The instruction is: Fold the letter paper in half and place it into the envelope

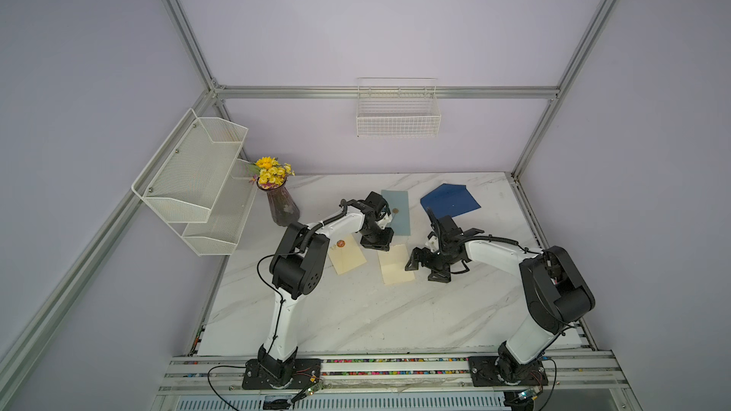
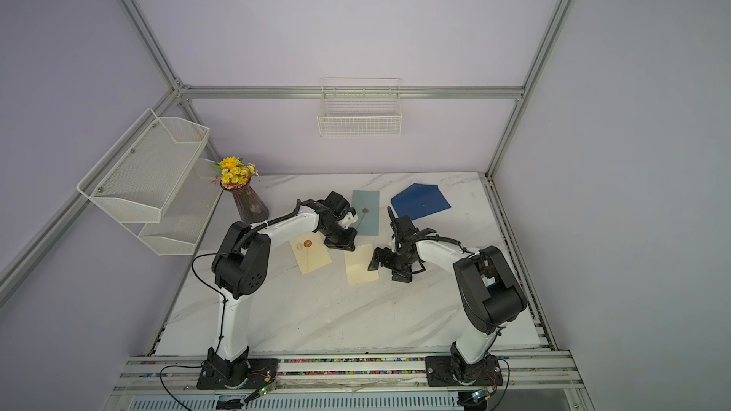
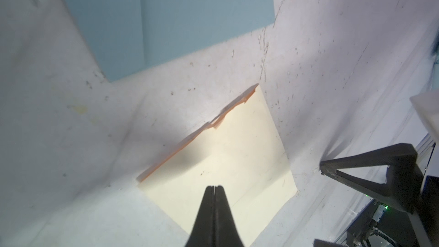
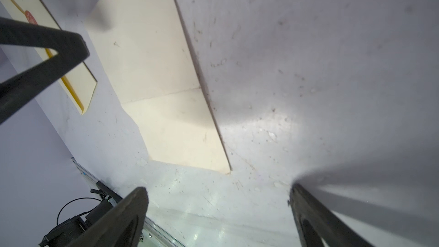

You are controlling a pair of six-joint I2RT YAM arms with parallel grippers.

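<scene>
The cream letter paper [image 1: 395,268] lies mostly flat mid-table; in the right wrist view a crease crosses the sheet [image 4: 151,73]. Its far edge is ragged and slightly raised in the left wrist view. Over that sheet's far end my left gripper is shut, nothing visible between its fingers; whether it touches the paper I cannot tell. At the sheet's right side, my right gripper stands wide open and empty, its fingers [image 4: 130,210] apart. Behind and to the right lies a dark blue envelope [image 1: 450,200] with its flap spread.
A cream envelope with a reddish seal [image 2: 310,256] lies left of the paper, and a grey-blue sealed envelope [image 2: 368,205] behind it. A dark vase of yellow flowers [image 1: 282,205] stands at the back left. The front of the table [image 1: 365,323] is clear.
</scene>
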